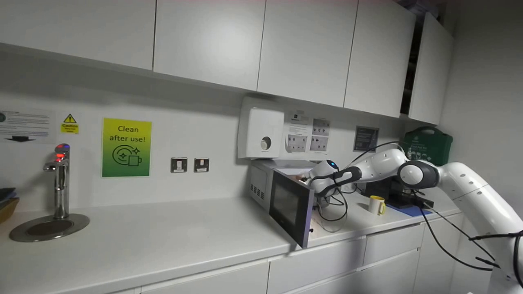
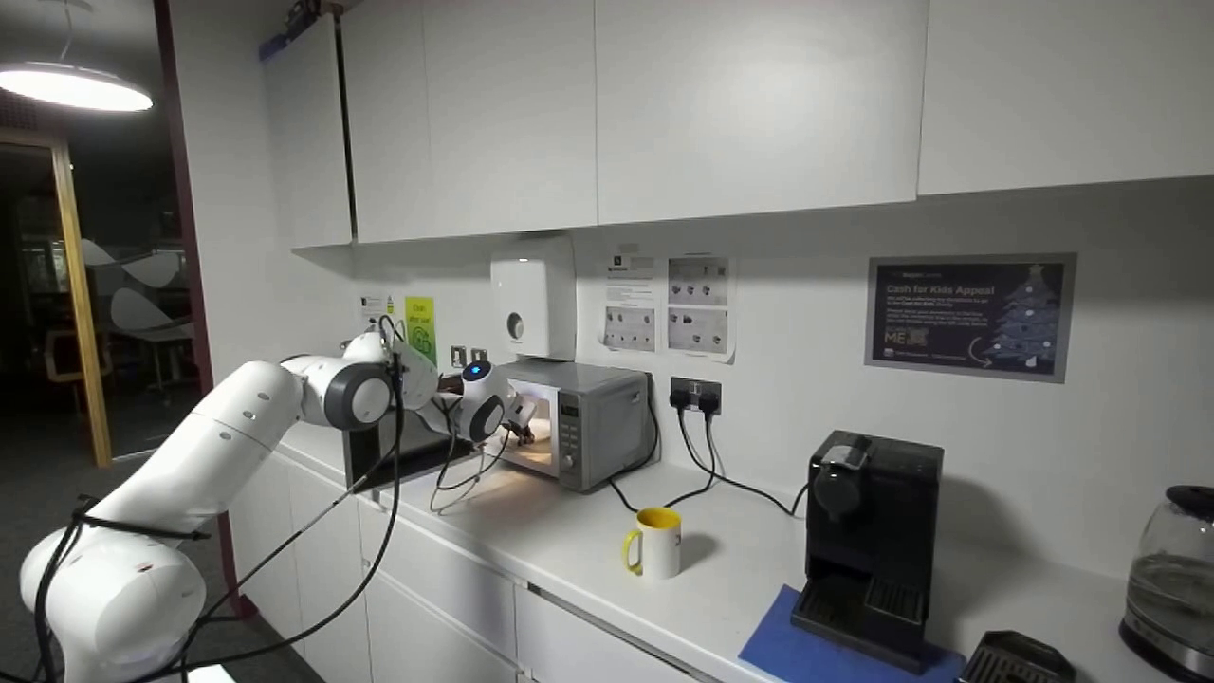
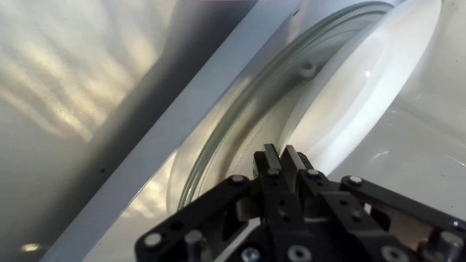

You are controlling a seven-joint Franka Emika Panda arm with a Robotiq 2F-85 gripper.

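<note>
In the wrist view a white dish [image 3: 349,91], a plate or shallow bowl, stands tilted on the glass turntable [image 3: 212,146] inside the microwave [image 2: 620,421]. My gripper is shut on the dish's near rim, its fingers almost together with the thin edge between them. The fingertips hide that part of the rim. From the second exterior view, the gripper reaches through the microwave's lit opening; the dish itself cannot be made out there. The microwave door [image 1: 287,203] stands wide open, to the left of the arm in the first exterior view.
A white mug with yellow inside [image 2: 659,544] stands on the counter to the right of the microwave. Beyond it is a black coffee machine [image 2: 871,535] on a blue mat. A black cable loops below the wrist. The counter left of the door is clear.
</note>
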